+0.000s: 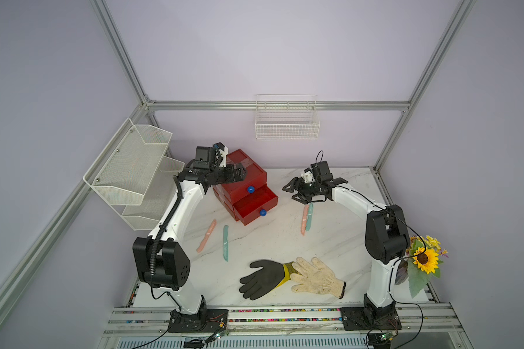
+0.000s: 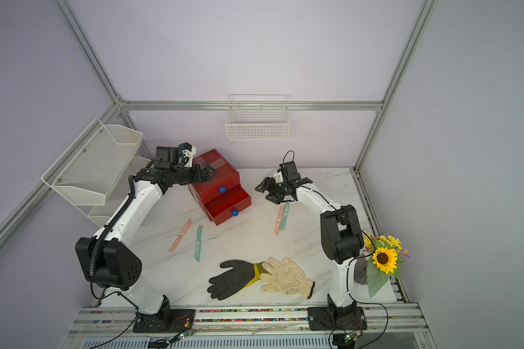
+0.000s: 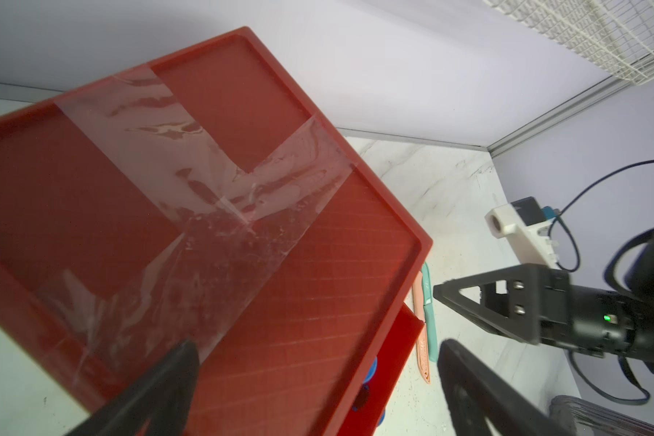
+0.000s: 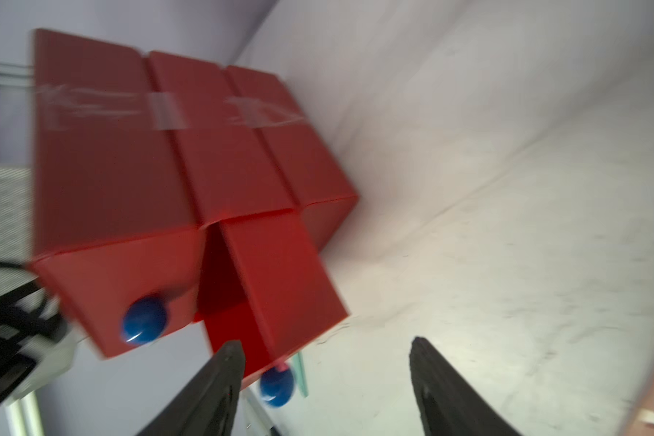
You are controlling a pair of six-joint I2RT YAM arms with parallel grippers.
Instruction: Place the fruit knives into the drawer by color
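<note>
The red cabinet stands at the back, its lower drawer pulled out and bare inside in the top left view. Left of centre lie a pink knife and a teal knife. Another pink knife and teal knife lie side by side to the cabinet's right, partly under the right arm. My left gripper is above the cabinet top, open and empty. Right of the drawer, my right gripper hangs open over the table with nothing between its fingers.
A dark glove and a cream glove lie at the front. Wire baskets hang on the left wall; flowers stand at the right edge. Bare table shows between drawer and gloves.
</note>
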